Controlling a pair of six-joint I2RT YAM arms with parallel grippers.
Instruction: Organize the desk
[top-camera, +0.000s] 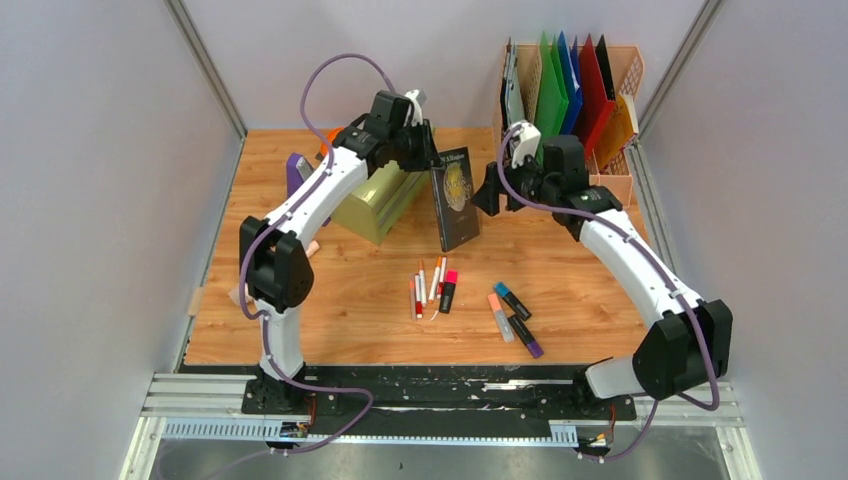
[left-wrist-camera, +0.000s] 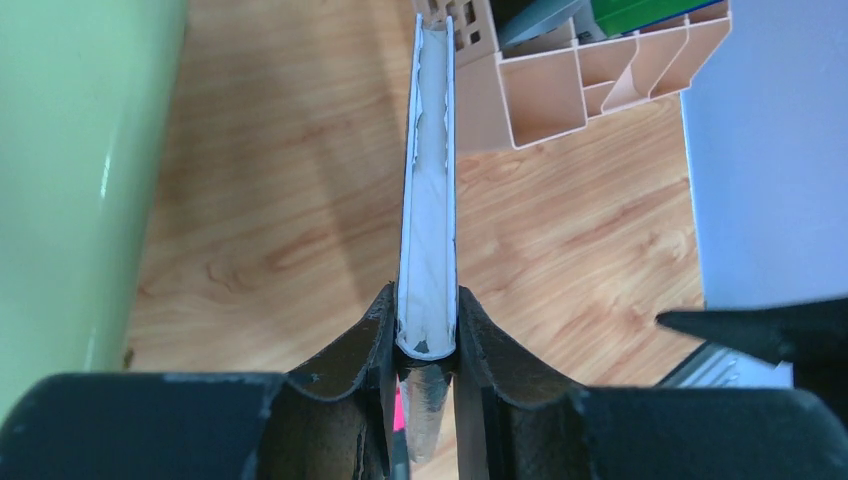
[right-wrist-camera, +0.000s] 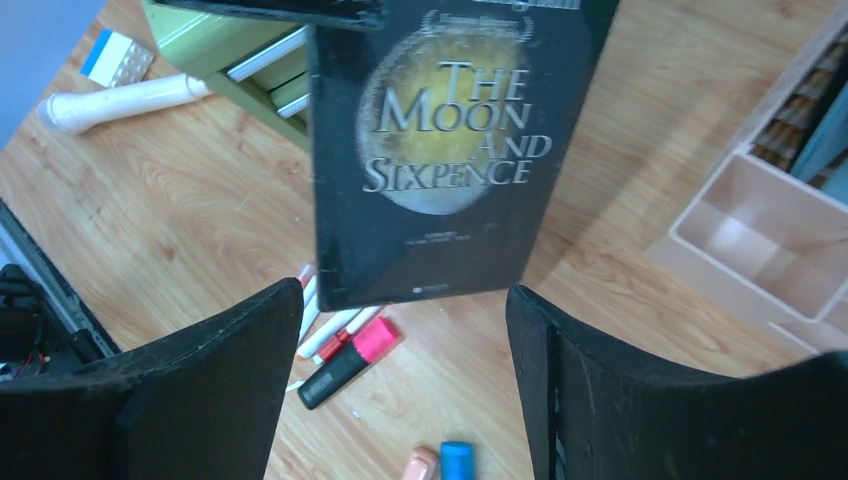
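Note:
A dark book, The Moon and Sixpence (top-camera: 455, 205), hangs upright over the middle of the desk, with my left gripper (top-camera: 427, 160) shut on its top part; in the left wrist view its edge runs up between the fingers. My right gripper (top-camera: 490, 190) stands open just right of the book, facing its cover. Several markers and pens (top-camera: 435, 290) lie on the front middle of the desk (top-camera: 360, 320), with a group of markers (top-camera: 510, 320) further right. A pink file organizer (top-camera: 625, 75) holding coloured folders stands at the back right.
A green box (top-camera: 370, 215) stands left of the book, with a purple object (top-camera: 297, 172) and an orange item (top-camera: 328, 140) beside and behind it. A pale cylinder (right-wrist-camera: 130, 102) lies at the left. The front left and the desk right of the markers are clear.

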